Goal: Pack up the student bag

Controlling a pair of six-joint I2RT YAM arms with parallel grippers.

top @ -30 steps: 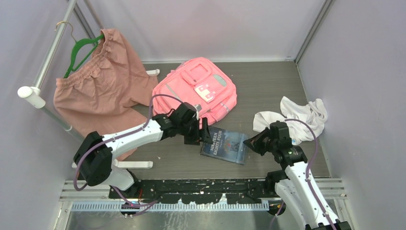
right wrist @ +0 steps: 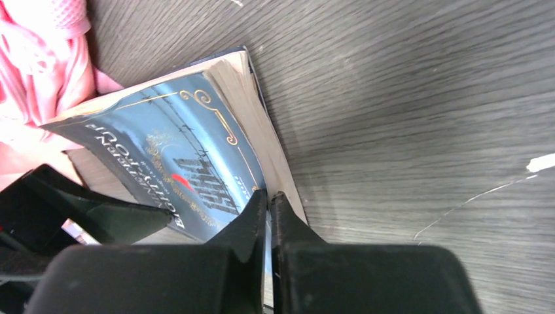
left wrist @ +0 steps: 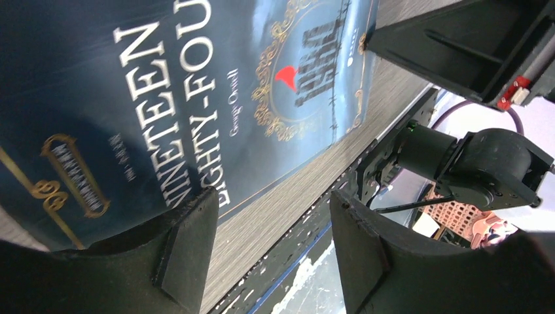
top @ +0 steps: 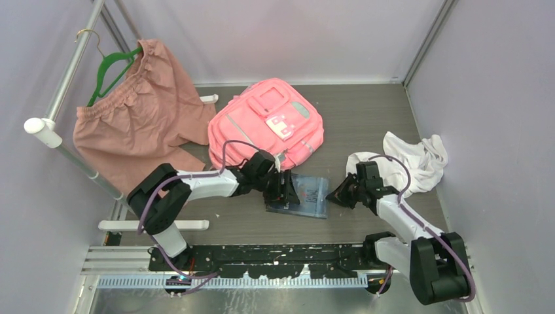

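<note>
A blue Nineteen Eighty-Four paperback (top: 311,196) lies on the dark table below the pink backpack (top: 265,121). My left gripper (top: 281,193) is open over the book's left part; in its wrist view the fingertips (left wrist: 193,216) hang over the cover (left wrist: 249,104). My right gripper is shut at the book's near right edge, its fingertips at the cover and pages; how much is between them is hard to tell.
A white cloth (top: 419,163) lies at the right. Pink shorts (top: 131,131) hang on a green hanger at the left rail. The table is clear at back right of the backpack.
The book has shifted slightly left and up. My left gripper has moved right over it, and the right gripper has moved to the book's right edge.
</note>
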